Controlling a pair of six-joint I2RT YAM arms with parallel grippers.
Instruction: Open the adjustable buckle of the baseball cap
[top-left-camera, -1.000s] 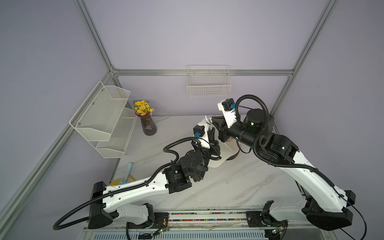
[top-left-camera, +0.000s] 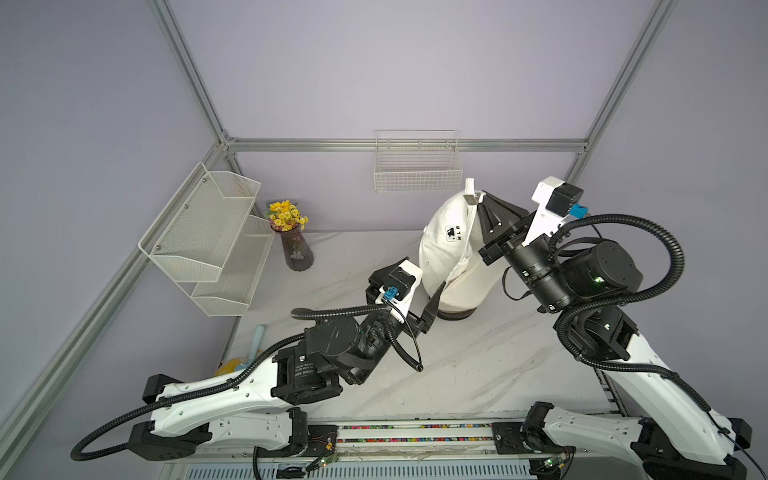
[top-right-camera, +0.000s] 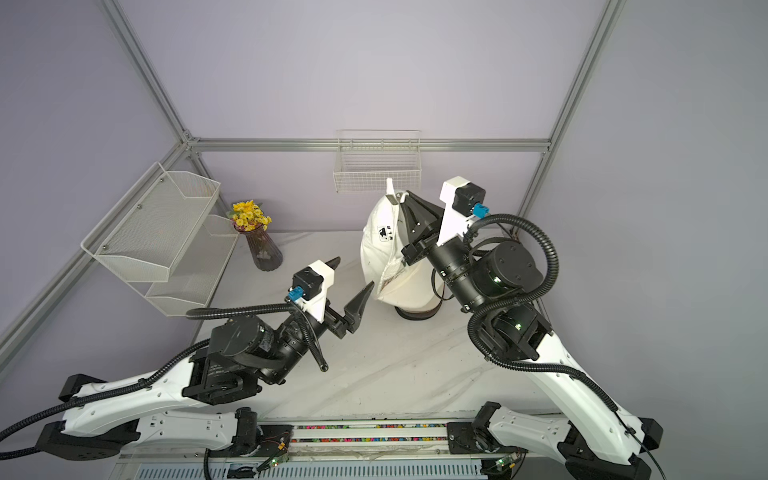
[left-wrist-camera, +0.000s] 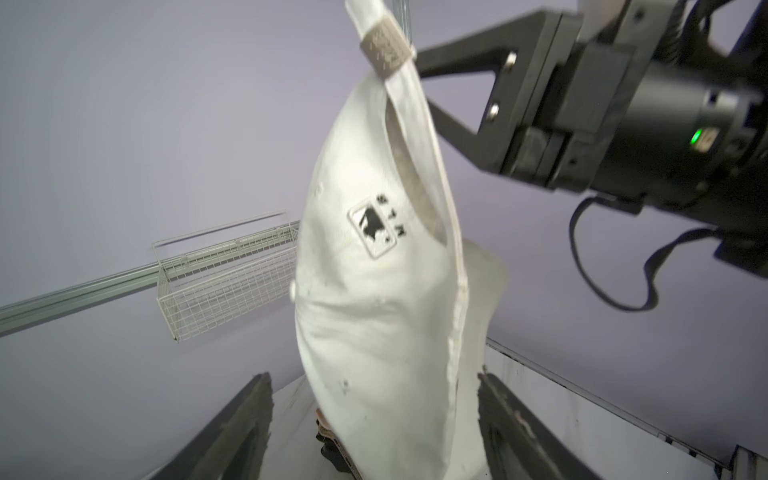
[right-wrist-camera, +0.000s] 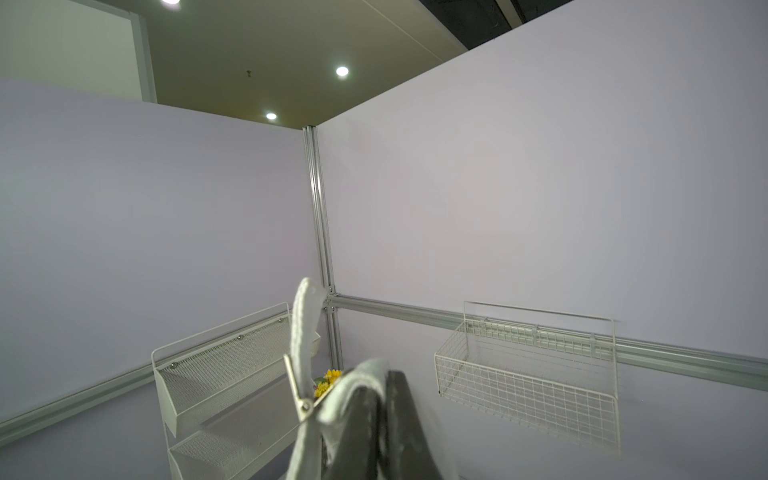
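The white baseball cap (top-left-camera: 440, 240) is held up high at its back strap by my right gripper (top-left-camera: 480, 200), which is shut at the strap. The metal buckle (left-wrist-camera: 386, 49) sits near the strap's top, with the strap end (right-wrist-camera: 305, 312) standing up past it. The cap's body hangs down with a small logo facing the left wrist camera. My left gripper (top-right-camera: 355, 272) stands open below and left of the cap, one finger either side of it in the left wrist view, apparently not gripping it.
A vase of yellow flowers (top-left-camera: 296, 248) stands back left. White mesh shelves (top-left-camera: 200, 240) hang on the left wall and a wire basket (top-left-camera: 417, 160) on the back rail. The front of the table is mostly clear.
My right gripper has lifted the cap up and to the right. My left arm has swung, its gripper now standing lower, apart from the right one.
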